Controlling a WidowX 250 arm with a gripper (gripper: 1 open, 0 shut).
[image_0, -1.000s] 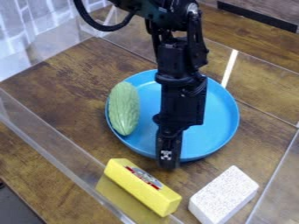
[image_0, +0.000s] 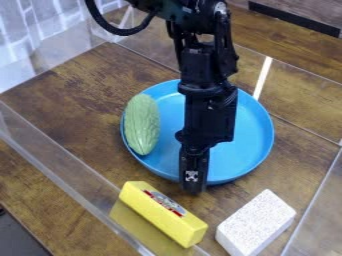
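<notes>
My black gripper (image_0: 194, 172) reaches down into a blue plate (image_0: 251, 140) from the top of the camera view, its tip low near the plate's front edge. The body of the gripper hides whatever is between the fingers, and I cannot see clearly how they stand. A pale green cabbage-like vegetable (image_0: 140, 123) lies on the plate's left side, apart from the fingertips.
A yellow block (image_0: 160, 210) with a printed label lies front left of the plate, and a white block (image_0: 254, 222) front right. Clear walls border the wooden surface (image_0: 74, 110), which is bare at the left and back right.
</notes>
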